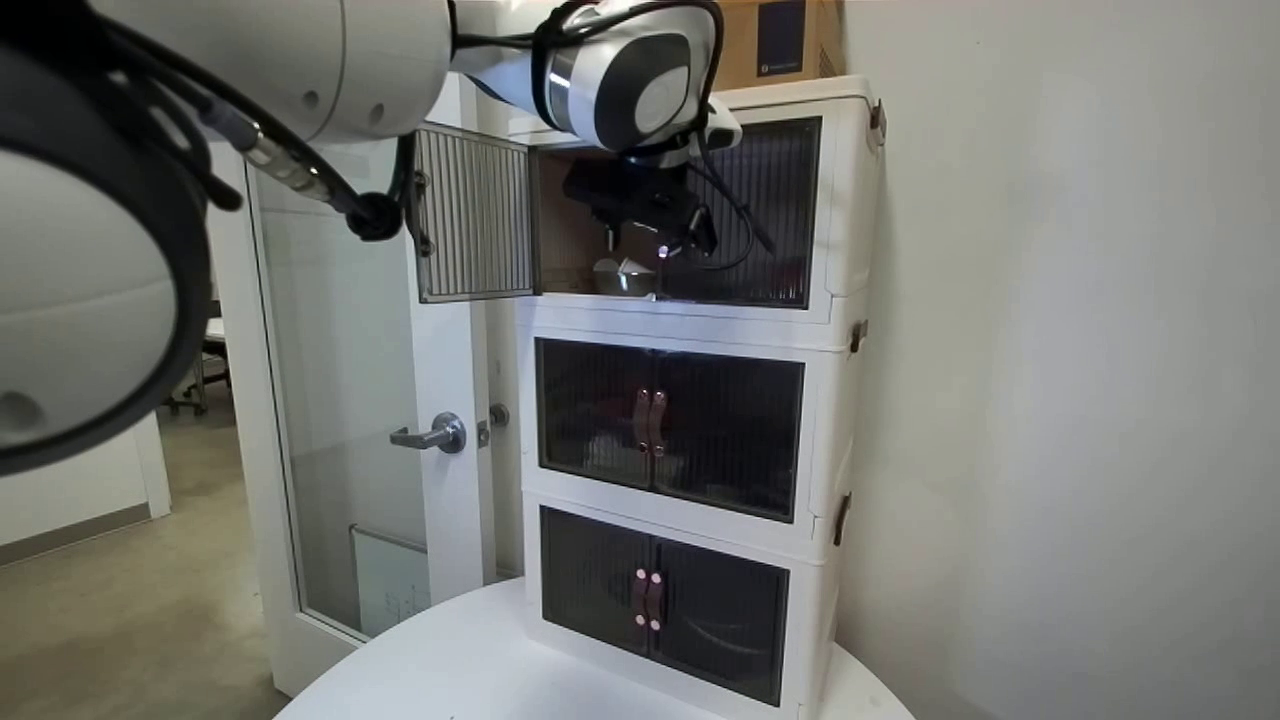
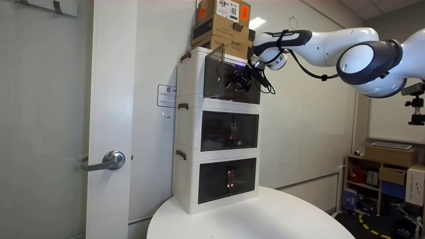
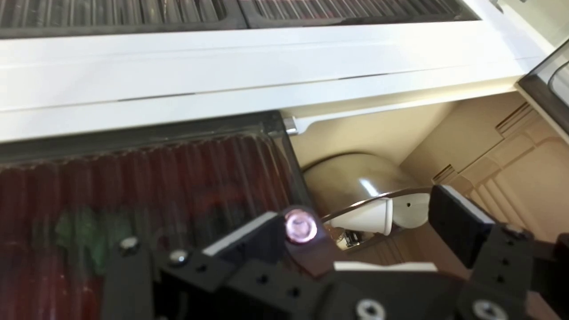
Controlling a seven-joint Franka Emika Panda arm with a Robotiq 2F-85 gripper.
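Note:
My gripper is at the front of the top cabinet section, its fingers spread wide with nothing between them. The left finger (image 3: 250, 234) overlaps the handle (image 3: 300, 226) of the shut top door in the wrist view; whether they touch, I cannot tell. Beyond the fingers, inside the compartment, sits a metal bowl (image 3: 352, 176) holding a white cup (image 3: 368, 216) and other small items. The other top door (image 1: 474, 216) stands swung out to the left. In exterior view 2 the gripper (image 2: 233, 85) is beside that open door (image 2: 214, 73).
The middle doors (image 1: 666, 432) and bottom doors (image 1: 660, 606) are shut. Cardboard boxes (image 2: 223, 30) are stacked on top of the cabinet. Below, the white round table (image 2: 239, 223) is clear in front.

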